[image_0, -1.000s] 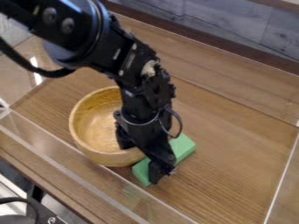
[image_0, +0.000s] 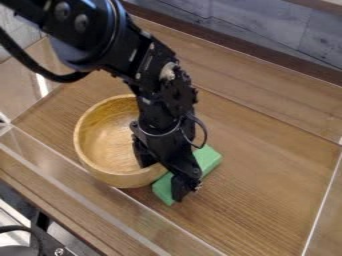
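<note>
My black gripper (image_0: 171, 172) hangs low in the middle of the view, over a green block (image_0: 205, 158) that lies on the wooden table just right of a round wooden bowl (image_0: 103, 137). The fingers reach down at the block and the bowl's right side; their dark shapes overlap, so whether they are shut on the block cannot be told. The block is partly hidden behind the gripper.
The wooden table (image_0: 267, 180) is clear to the right and at the back. A grey panelled wall (image_0: 254, 40) stands behind it. A dark cable lies at the lower left corner.
The gripper has shifted very slightly, with its wrist turned a little. The bowl and green block look almost unmoved.
</note>
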